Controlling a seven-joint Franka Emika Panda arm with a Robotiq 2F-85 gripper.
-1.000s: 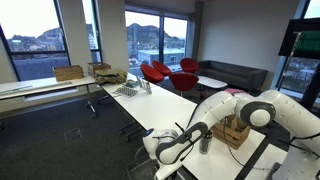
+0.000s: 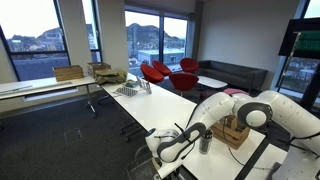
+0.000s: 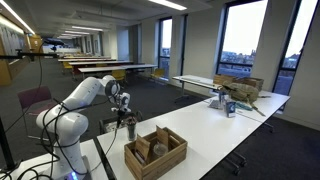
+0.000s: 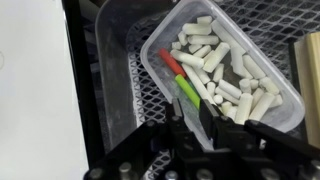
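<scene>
A clear plastic container fills the upper middle of the wrist view, holding many short white chalk sticks. A red stick and a green stick lie near its left side. My gripper is over the container's near part, its dark fingers apart. The lower end of the green stick reaches the gap between them; whether they touch it cannot be told. In exterior view 1 the gripper is low at the bottom edge, its fingers not clear.
The container rests in a dark mesh basket. A wooden edge stands at the right of the wrist view. A wooden box and a dark cylindrical holder stand on the white table.
Across the exterior frames the arm stays almost in place, with only a slight shift near the gripper at the bottom. Nothing else visibly differs.
</scene>
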